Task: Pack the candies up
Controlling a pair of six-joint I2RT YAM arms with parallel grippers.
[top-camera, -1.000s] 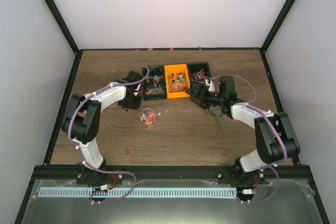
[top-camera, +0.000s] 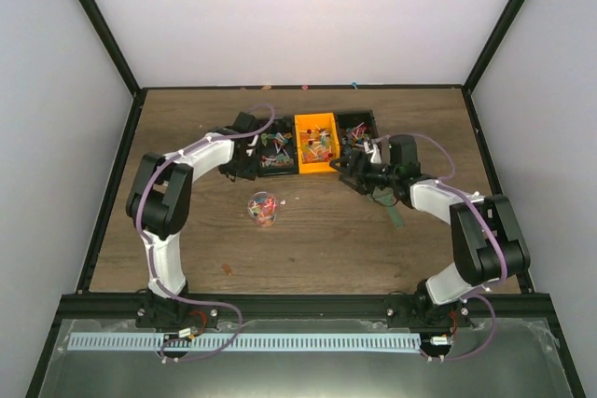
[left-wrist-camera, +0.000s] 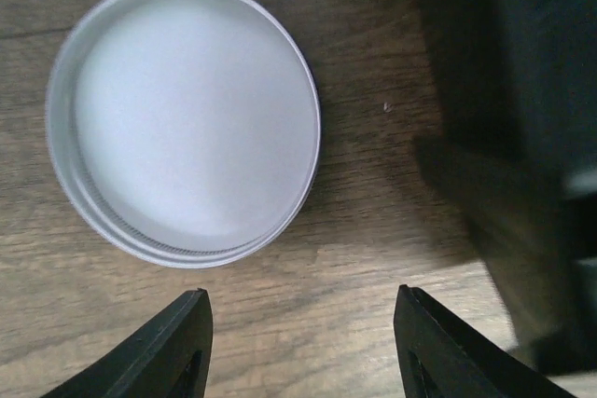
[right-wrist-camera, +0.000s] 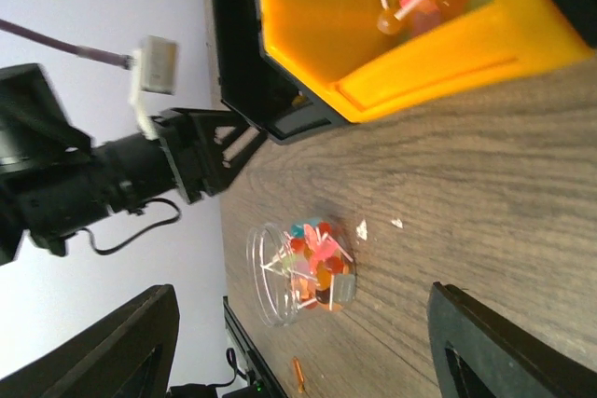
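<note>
A clear jar (top-camera: 263,209) of mixed candies stands on the table, its open mouth showing in the right wrist view. Behind it is a row of bins holding candies: a left black bin (top-camera: 276,171), an orange bin (top-camera: 317,170) and a right black bin (top-camera: 369,116). At the left black bin's outer side is my left gripper, open and empty; whether it touches the bin I cannot tell. A round white lid (left-wrist-camera: 191,109) lies just beyond its fingertips. My right gripper stands open and empty, in front of the bins' right end.
Under the right arm lies a flat green item (top-camera: 394,214). Small candies are scattered by the back edge, and an orange one (top-camera: 227,268) sits at the front left. The front middle of the table is clear.
My left gripper has moved a little to the right, and the bins have shifted slightly right. The right arm has barely moved. The jar stays in place.
</note>
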